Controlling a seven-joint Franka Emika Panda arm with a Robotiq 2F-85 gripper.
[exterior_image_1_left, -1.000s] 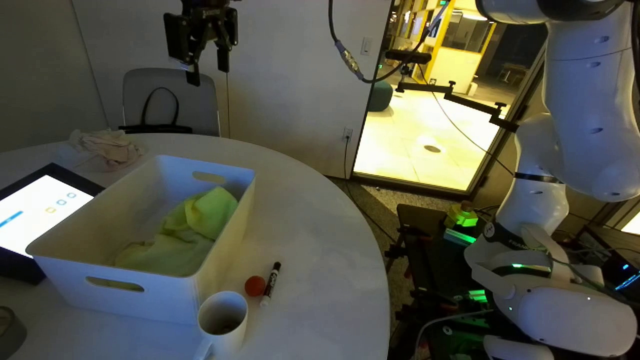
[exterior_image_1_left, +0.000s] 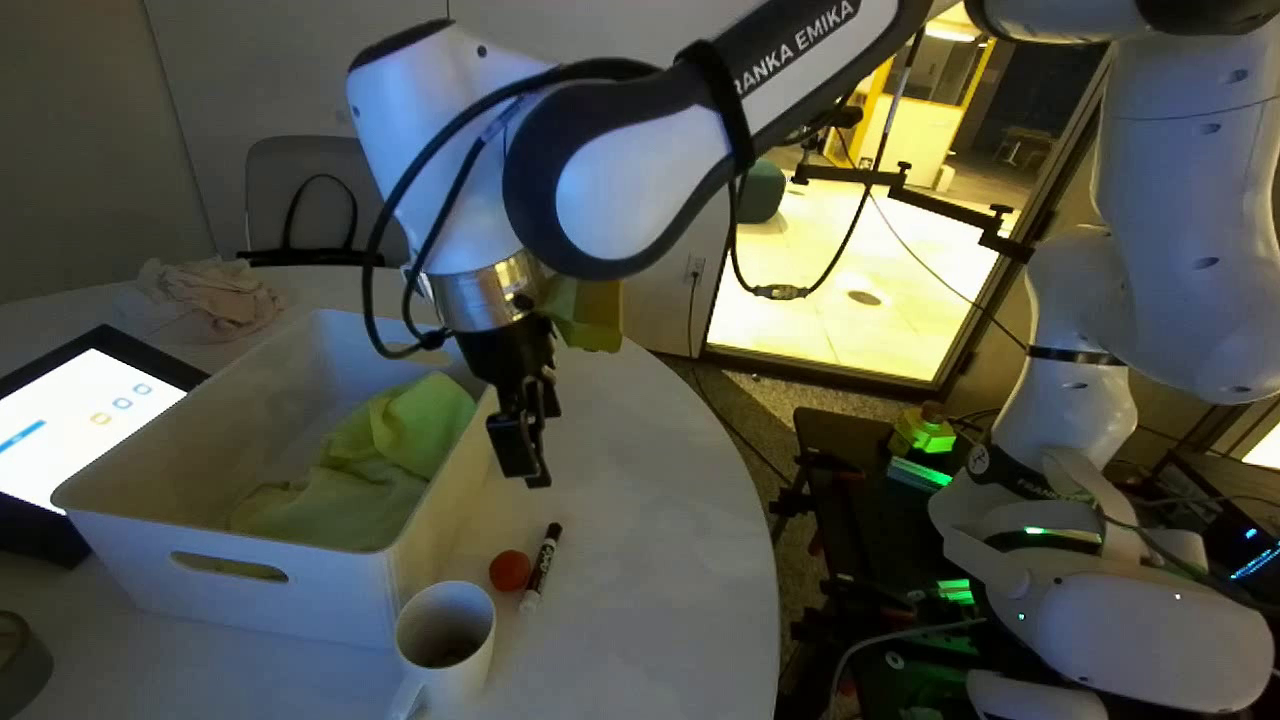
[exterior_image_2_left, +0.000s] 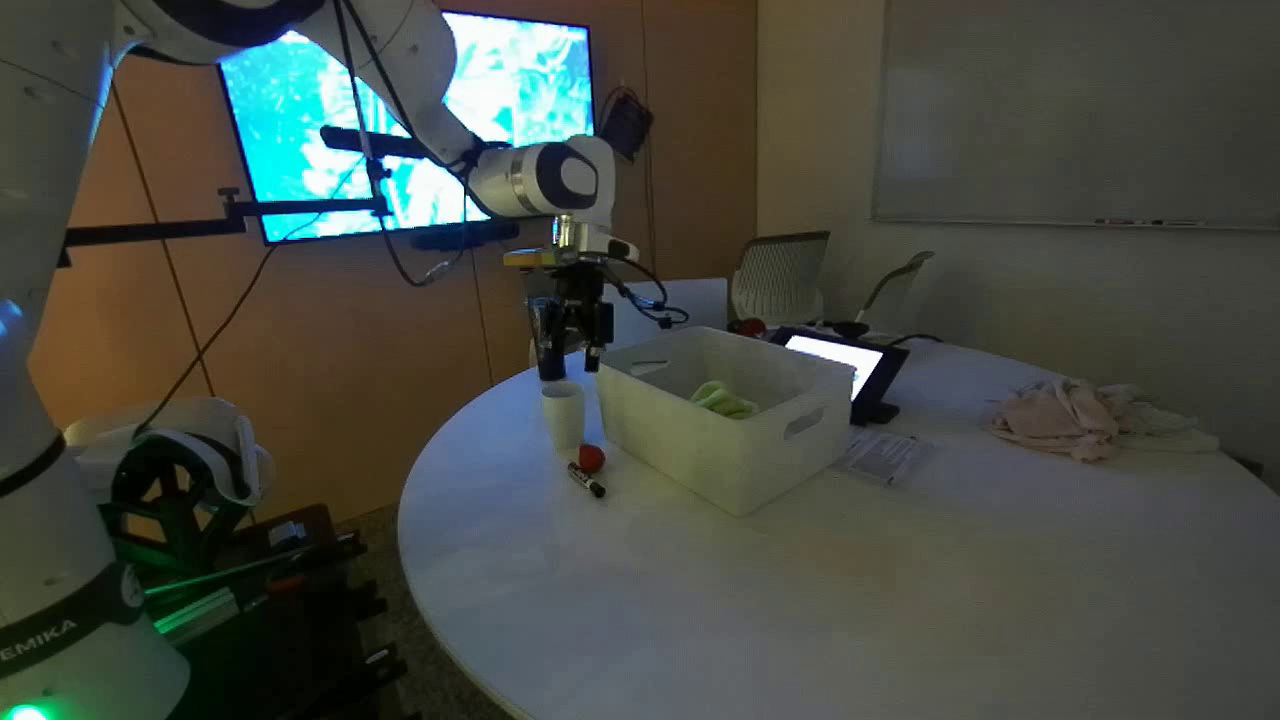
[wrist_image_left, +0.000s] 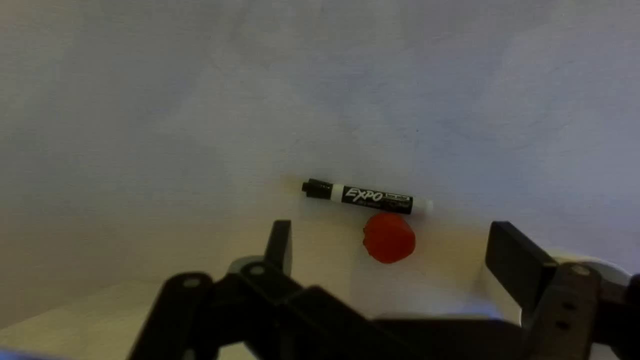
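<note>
My gripper points down, open, with empty space between its fingers. In the wrist view a black-and-white Expo marker (wrist_image_left: 376, 198) lies on the table, its black cap to the left. Against or very near its side rests a small red ball-like object (wrist_image_left: 388, 238), seen between the two fingertips but lower down on the table. A white mug (exterior_image_1_left: 446, 642) stands close to both and is partly hidden behind the right finger in the wrist view. Beside them is a white bin (exterior_image_1_left: 240, 600) with a yellow-green cloth (exterior_image_1_left: 396, 444) inside.
The bin's wall rises right next to my gripper. A lit tablet (exterior_image_1_left: 84, 420) stands past the bin, and a pinkish cloth (exterior_image_2_left: 1056, 420) lies farther off. Bare table (exterior_image_2_left: 840, 600) stretches out on the marker's other side.
My gripper has come down from high over the far side of the table to just above the bin's edge, nearer the marker and red object. Objects on the table have not moved.
</note>
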